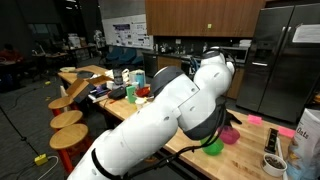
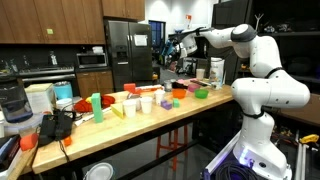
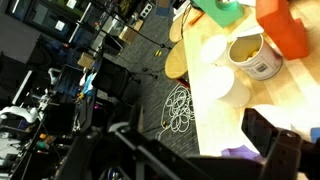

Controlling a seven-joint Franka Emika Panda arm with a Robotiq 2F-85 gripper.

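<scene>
In the wrist view my gripper stands open, its two dark fingers far apart at the lower edge and nothing held between them. Ahead of it on the table are a white cup (image 3: 230, 88), a round container with something yellow inside (image 3: 255, 57) and a red-orange box (image 3: 283, 27). A purple item (image 3: 240, 152) lies low in that view, partly hidden by the right finger. From exterior view 2, the arm (image 2: 222, 36) reaches out high above the table (image 2: 112, 130). Fine gripper detail is too small there.
A green bowl (image 1: 213, 146) and a pink bowl (image 1: 230, 134) rest on the near tabletop. Wooden stools (image 1: 68, 137) line one side of the table. On the floor lies a coiled white cable (image 3: 178, 107). A green box (image 2: 97, 107) stands at the table's far end.
</scene>
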